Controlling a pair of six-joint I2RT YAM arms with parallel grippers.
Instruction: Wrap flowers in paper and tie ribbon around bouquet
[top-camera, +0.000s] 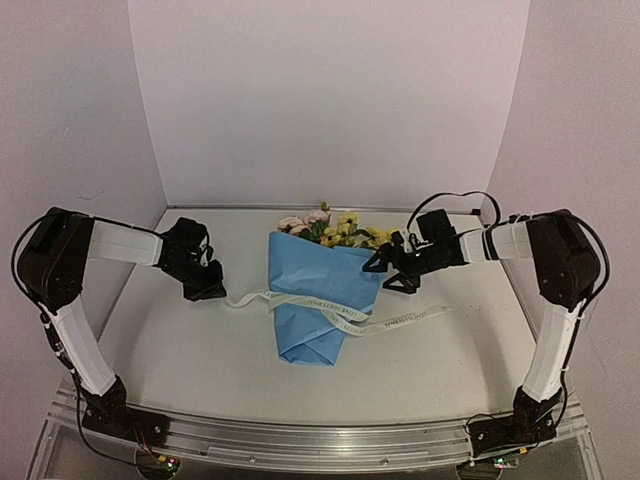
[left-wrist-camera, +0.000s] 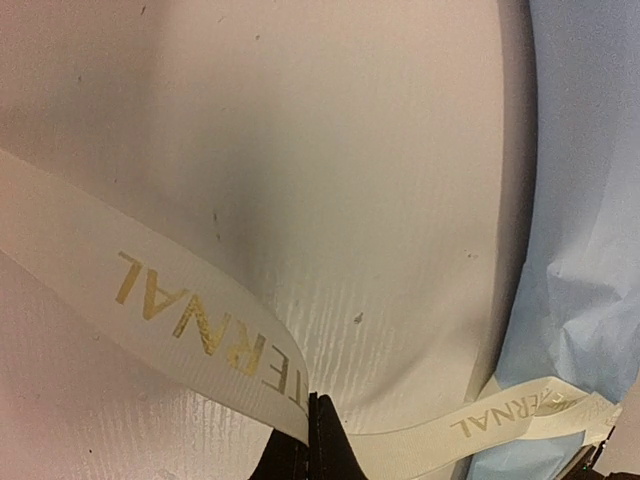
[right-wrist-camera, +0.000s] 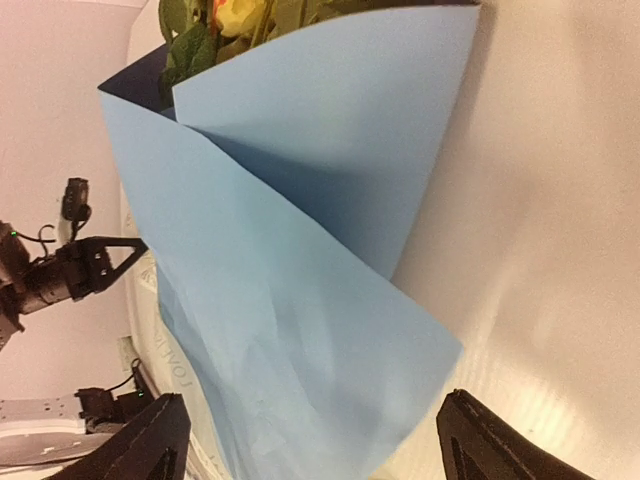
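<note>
A bouquet of pink and yellow fake flowers (top-camera: 345, 232) stands out of the top of a blue paper wrap (top-camera: 315, 262) in the middle of the table. Across the wrap's lower half runs a cream ribbon (top-camera: 325, 304) with gold lettering, its loose right end trailing over the table. My left gripper is shut on the ribbon, left of the wrap, and the band passes through its fingertips. On the other side, my right gripper (top-camera: 388, 274) stands open at the wrap's upper right edge; in the right wrist view its fingers (right-wrist-camera: 490, 440) are wide apart.
Bare white table (top-camera: 420, 375) lies in front of the bouquet and to both sides. A metal rail (top-camera: 320, 450) runs along the front edge, and walls close in the back and sides.
</note>
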